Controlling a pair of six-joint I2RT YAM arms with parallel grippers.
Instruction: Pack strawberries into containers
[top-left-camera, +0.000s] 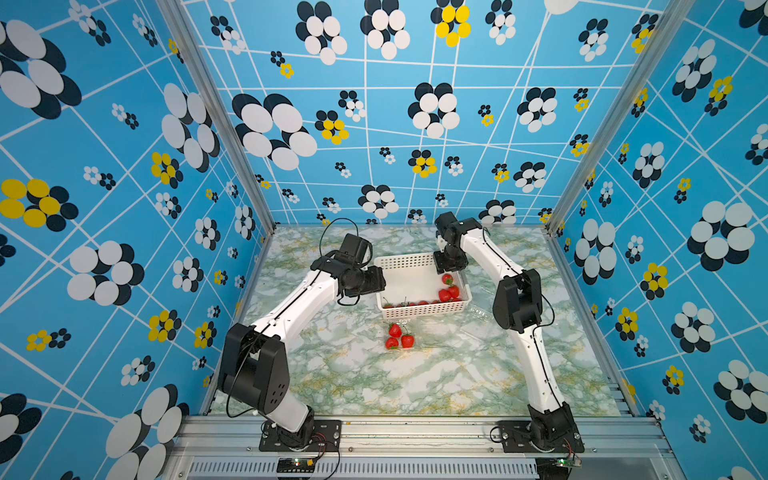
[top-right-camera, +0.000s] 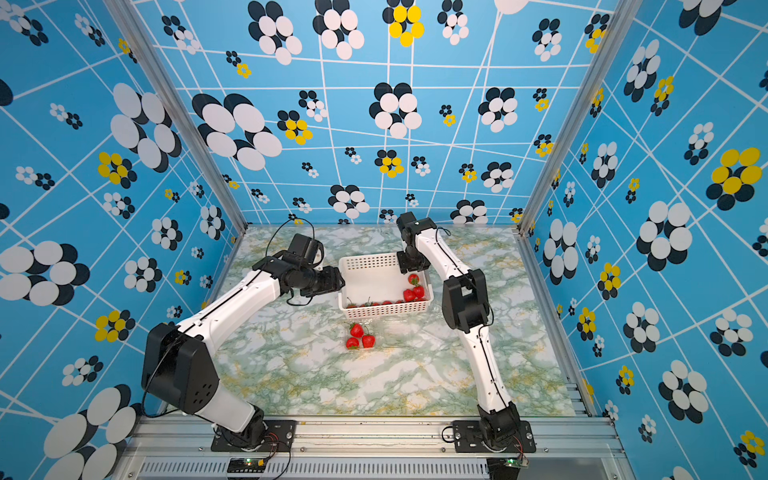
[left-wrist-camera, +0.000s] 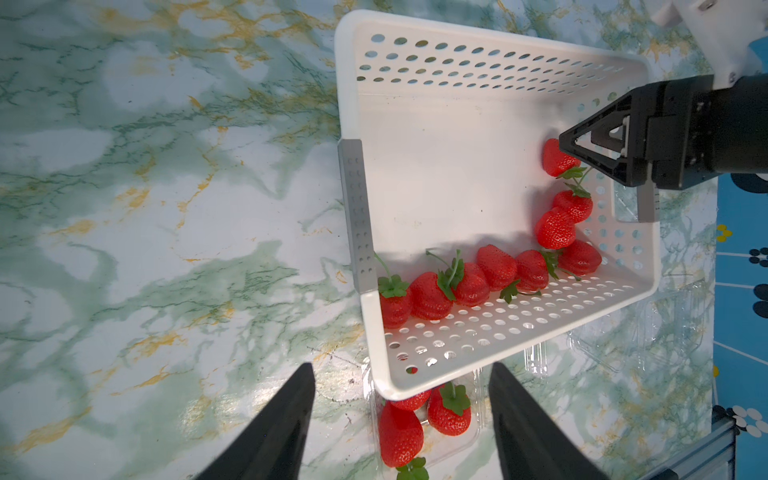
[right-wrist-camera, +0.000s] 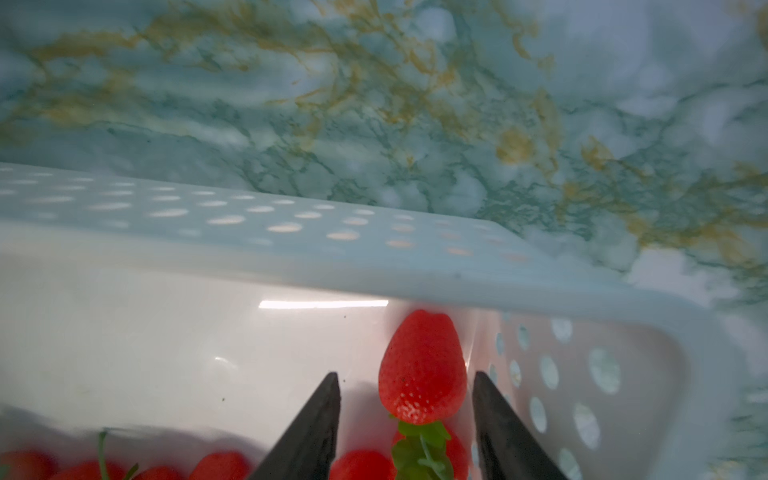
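Note:
Several red strawberries (left-wrist-camera: 496, 266) line the near side and right end of the white perforated basket (left-wrist-camera: 512, 344). A clear container (left-wrist-camera: 436, 456) in front of the basket holds three strawberries (top-left-camera: 407, 341). My left gripper is over the basket's left end, its blurred fingers spread with nothing held between them. Inside the basket's far right corner, my right gripper stands open. Its fingertips are on either side of the lower part of a single strawberry (right-wrist-camera: 422, 368), whose leaves point toward me; contact cannot be told.
More clear empty containers (left-wrist-camera: 640, 328) lie to the right of the basket, hard to see against the marble. The basket's far wall (right-wrist-camera: 280, 240) rises close in front of my right gripper. Left of the basket, the marble table (left-wrist-camera: 176, 264) is bare.

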